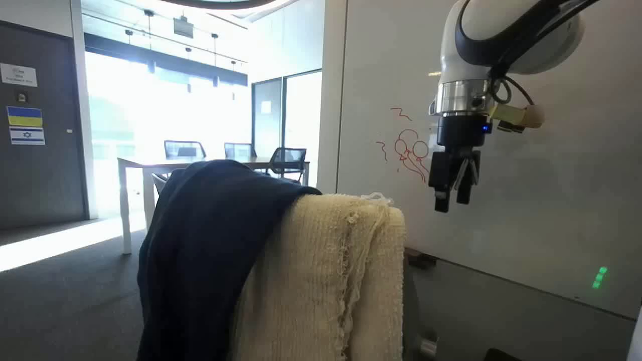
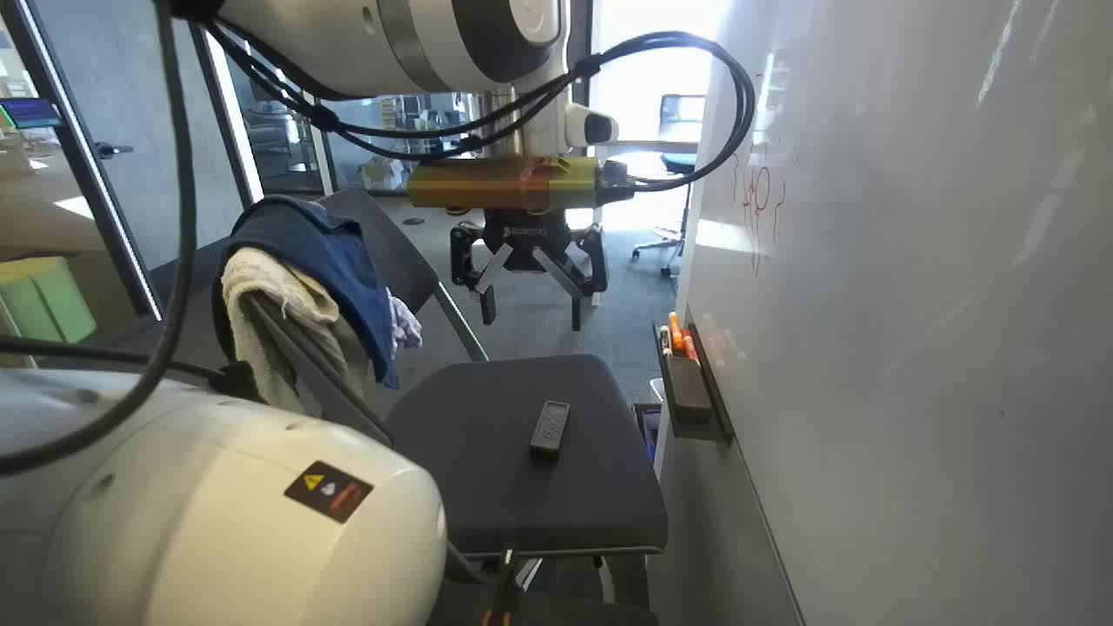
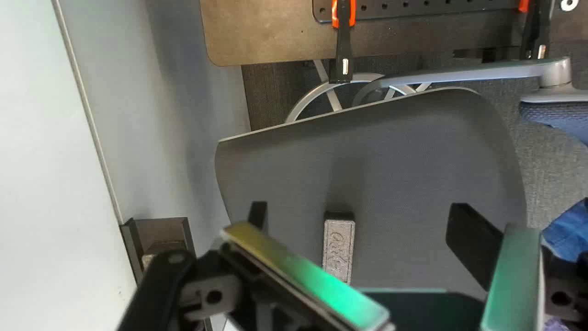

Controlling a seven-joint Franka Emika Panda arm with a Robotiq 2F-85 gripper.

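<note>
A small dark grey eraser-like block with script lettering lies on the dark seat of a chair. Above the seat hangs my gripper, fingers wide apart and nothing between them. In the wrist view the block shows on the seat below, its near end partly covered by one of my fingers. Over the chair's backrest drape a navy cloth and a cream towel. Exterior view 1 does not show the block; there my gripper is in front of the whiteboard.
The whiteboard with red drawings rises along one side. Its tray holds a brown block and orange markers. In the wrist view a table edge with clamps lies beyond the seat.
</note>
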